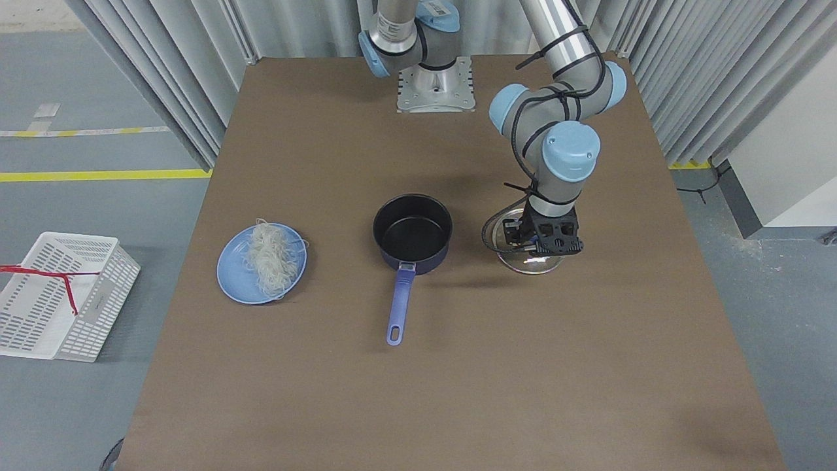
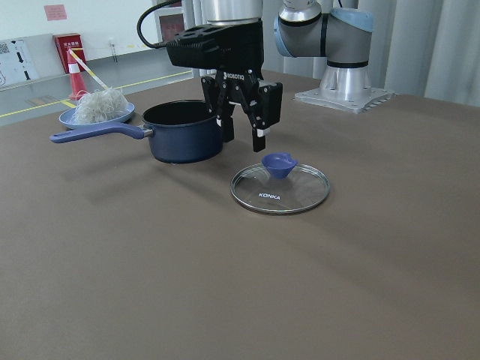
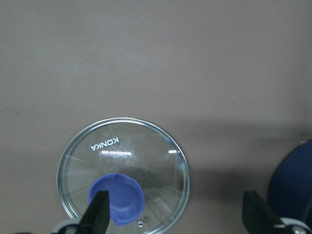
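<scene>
A glass lid (image 2: 280, 196) with a blue knob (image 3: 116, 197) lies on the brown table, right of the dark blue saucepan (image 1: 412, 229), whose blue handle points toward the front. The gripper (image 2: 243, 124) hangs just above the lid, open, with nothing between its fingers. In the wrist view the knob sits near the left finger, and the saucepan's edge shows at right. From the front, the gripper hides much of the lid.
A blue plate (image 1: 235, 277) with white noodle-like strands lies left of the saucepan. The base of the robot's own arm (image 1: 436, 99) stands at the back. The table's front half is clear.
</scene>
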